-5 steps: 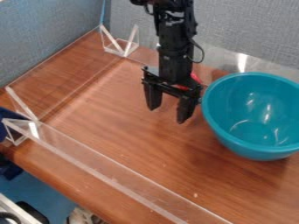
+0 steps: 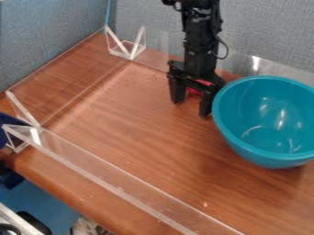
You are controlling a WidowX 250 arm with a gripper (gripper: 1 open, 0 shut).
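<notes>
My black gripper (image 2: pixel 190 99) points down over the wooden table just left of a large turquoise bowl (image 2: pixel 266 122). It is open, its two fingers spread around or over a small red object (image 2: pixel 196 88), which is mostly hidden behind it.
Clear plastic rails (image 2: pixel 105 171) on clear brackets (image 2: pixel 123 45) border the wooden table (image 2: pixel 110 119). Grey padded walls stand at the back and left. The left and middle of the table are empty.
The gripper has moved back and to the right, toward the red object and the bowl's rim. The bowl has stayed where it was.
</notes>
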